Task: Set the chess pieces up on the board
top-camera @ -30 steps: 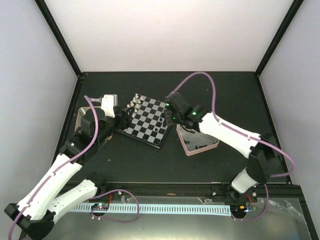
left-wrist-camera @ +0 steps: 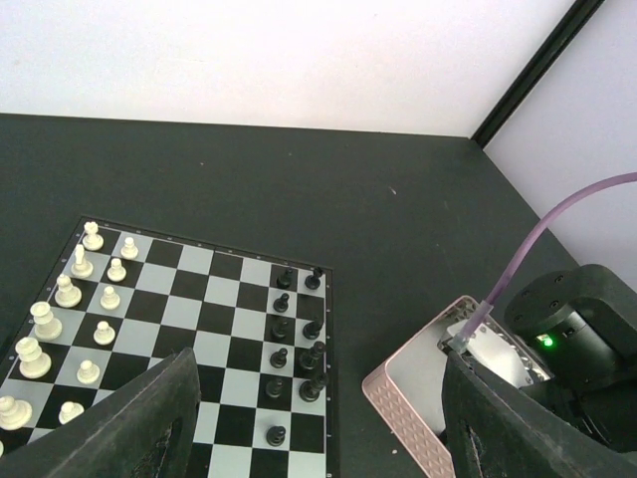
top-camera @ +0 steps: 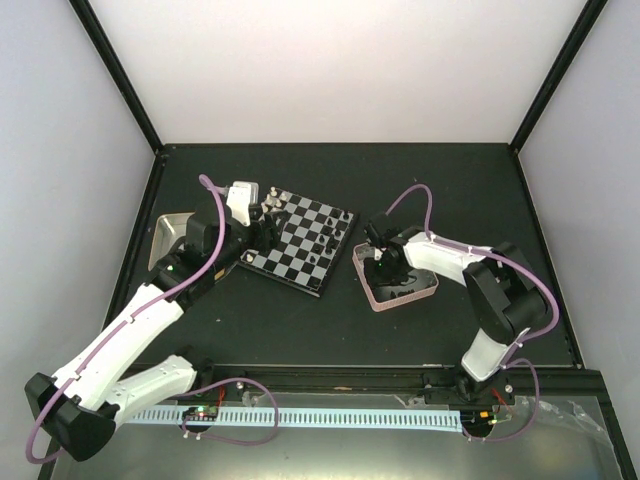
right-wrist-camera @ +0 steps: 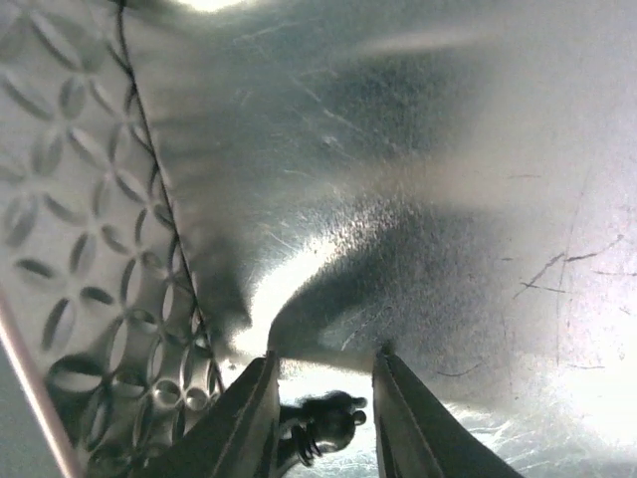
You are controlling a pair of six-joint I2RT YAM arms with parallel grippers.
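Note:
The chessboard holds white pieces along its left side and black pieces along its right, as the left wrist view shows, with a white piece in the corner group and a black piece near the front. My left gripper hangs open over the board's left side. My right gripper is down inside the pink-rimmed metal tray, its fingers apart just above a black piece lying on its side by the tray's patterned edge.
Another tray sits left of the board, partly behind my left arm. The table is clear behind the board and tray.
My right arm has moved from near the board's right edge rightward and down into the pink tray. My left arm has shifted slightly right and up.

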